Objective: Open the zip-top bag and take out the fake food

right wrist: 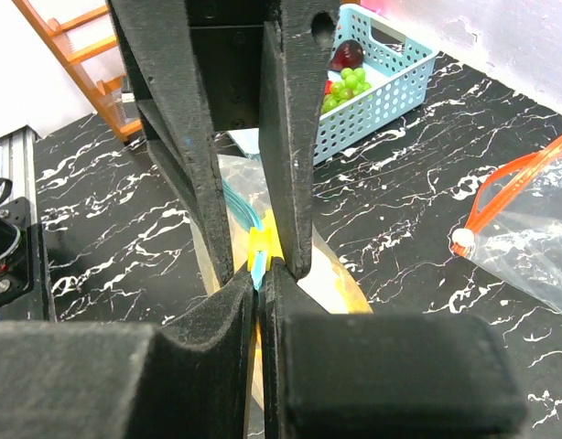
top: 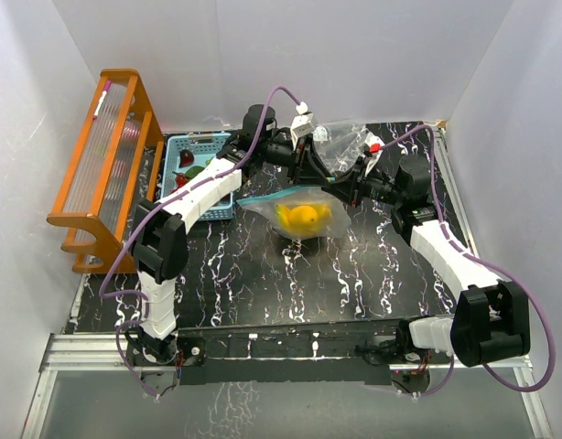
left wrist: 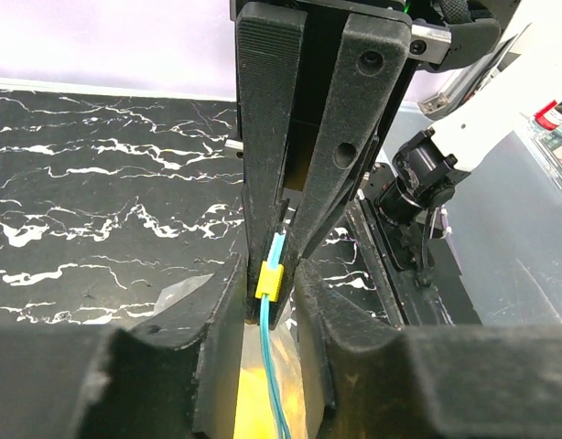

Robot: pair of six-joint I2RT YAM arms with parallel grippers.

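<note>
The clear zip top bag (top: 272, 218), with a blue zip strip and yellow fake food (top: 304, 217) inside, hangs from my right gripper (top: 336, 187). That gripper is shut on the end of the blue strip, as the right wrist view shows. Just beside its tips, the yellow zip slider (right wrist: 260, 243) sits on the strip. My left gripper comes from the other side, its fingers (left wrist: 228, 306) parted, one on each side of the strip and slider (left wrist: 269, 281). Some gap shows around the slider, so it is not clamped.
A light blue basket (top: 223, 209) of fake produce stands at the back left, beside a wooden rack (top: 125, 174). Another clear bag, with an orange zip (right wrist: 501, 197), lies behind the grippers. The front of the dark marbled table (top: 263, 283) is clear.
</note>
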